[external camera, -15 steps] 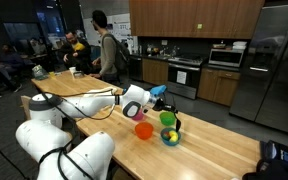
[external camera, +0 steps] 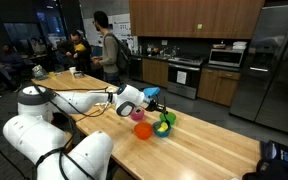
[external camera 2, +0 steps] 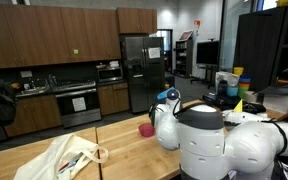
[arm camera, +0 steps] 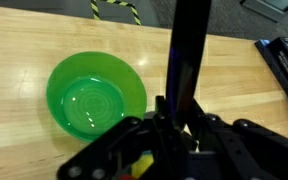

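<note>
My gripper is shut on a long dark object (arm camera: 188,50), which reaches up out of the top of the wrist view. What the object is cannot be made out. To its left in that view lies an empty green bowl (arm camera: 89,93). In exterior view 1 the gripper (external camera: 160,105) hangs over the table near this green bowl (external camera: 170,116) and a blue bowl (external camera: 162,131) with something yellow (external camera: 163,126) inside. The fingertips are too small there to judge their height.
An orange bowl (external camera: 143,131) and a pink bowl (external camera: 136,114) sit left of the blue one. The wooden table (external camera: 204,145) is bare to the right. A dark device (arm camera: 287,65) lies by the table's edge. A person (external camera: 108,50) stands behind the table.
In exterior view 1 my gripper and the dark object have moved left, from beside the blue bowl's right edge to above the bowls. The blue bowl has shifted a little left and back; the other bowls stay where they were.
</note>
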